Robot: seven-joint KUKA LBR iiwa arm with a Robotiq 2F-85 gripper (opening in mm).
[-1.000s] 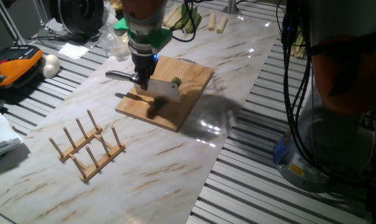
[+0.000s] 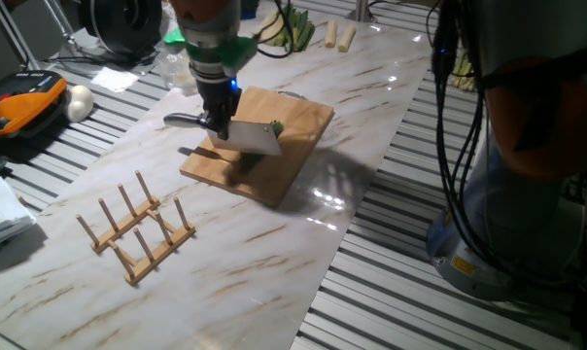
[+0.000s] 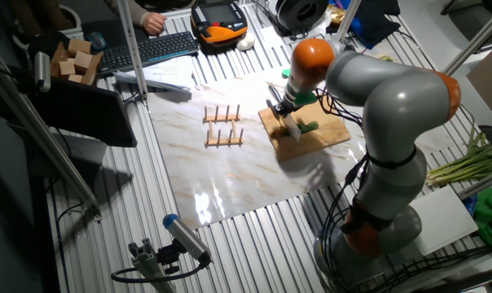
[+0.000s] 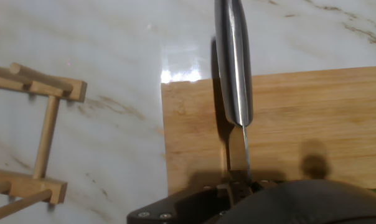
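A cleaver with a silvery steel handle and a broad steel blade (image 2: 247, 138) is held upright over the cutting board, my gripper (image 2: 221, 128) shut on it where handle meets blade. In the wrist view its handle (image 4: 234, 62) points away from the fingers, and the thin spine runs down between the dark fingers. The wooden cutting board (image 2: 292, 175) lies flat below. Some green vegetable (image 3: 309, 127) rests on the board beside the blade, partly hidden behind it in exterior view 1. A dark shadow falls on the wood under the blade; whether the edge touches anything I cannot tell.
A wooden peg rack (image 2: 162, 255) stands on the marble-patterned sheet left of the board, with bare sheet between. Vegetables (image 2: 295, 35) lie at the back. An orange-black device (image 2: 23, 107) and a white round object (image 2: 79, 103) sit off the sheet.
The arm above the cleaver has leaned slightly left in exterior view 1. The cleaver has barely shifted, and the board, vegetable and rack have stayed put.
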